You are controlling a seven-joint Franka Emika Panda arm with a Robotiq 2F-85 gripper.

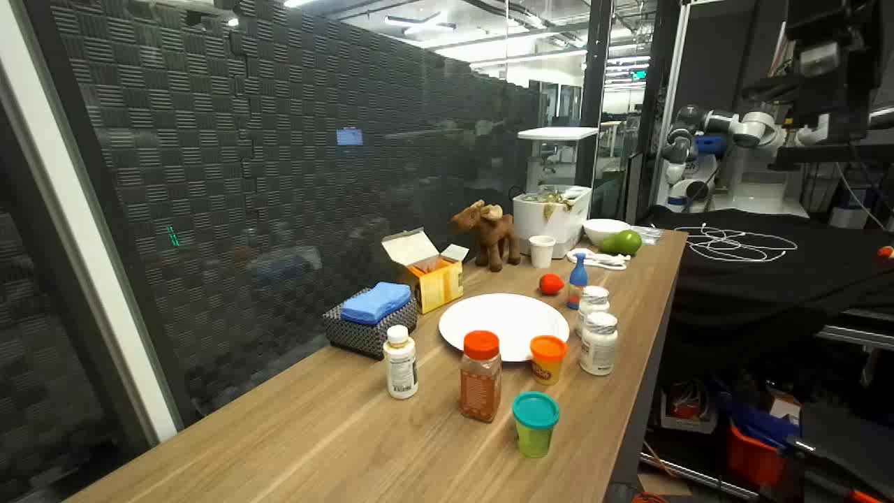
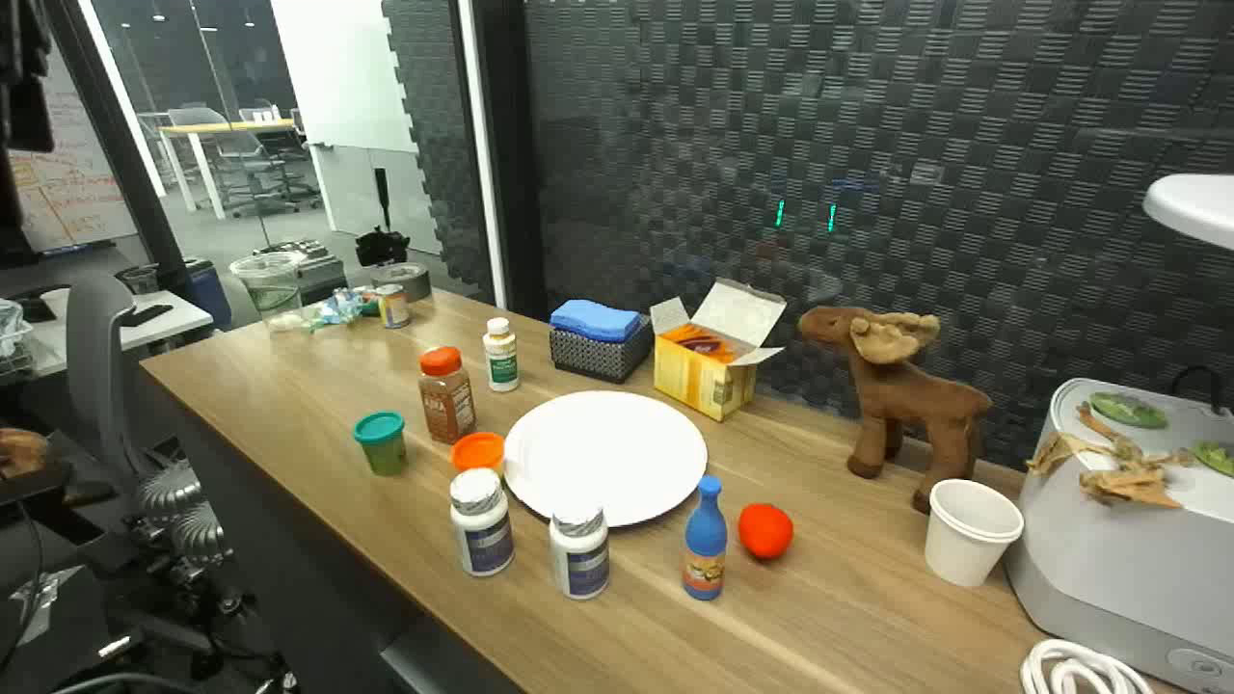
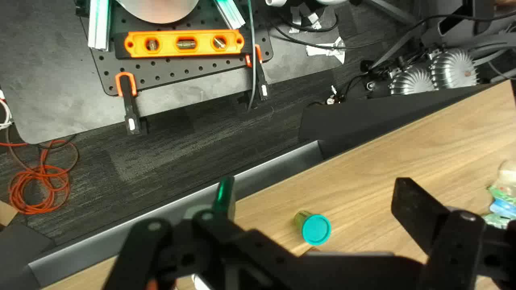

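Note:
My gripper stands open high above the table's front edge in the wrist view, with nothing held between its widely spread fingers. Below the gap sits a tub with a teal lid (image 3: 317,229), well beneath the fingertips. On the table are a white plate (image 2: 607,457), an orange Play-Doh tub (image 1: 548,359), a red-capped spice jar (image 2: 446,395) and two white supplement bottles (image 2: 481,526) with blue labels. A blue bottle (image 2: 705,542) and a red ball (image 2: 765,531) lie right of the plate in exterior view 2.
Along the wall stand a dark basket with blue cloth (image 2: 595,320), an open yellow box (image 2: 706,370), a plush moose (image 2: 914,399), white cups (image 2: 972,532) and a large white appliance (image 2: 1128,544). Bare wood shows at the table's near left in exterior view 1.

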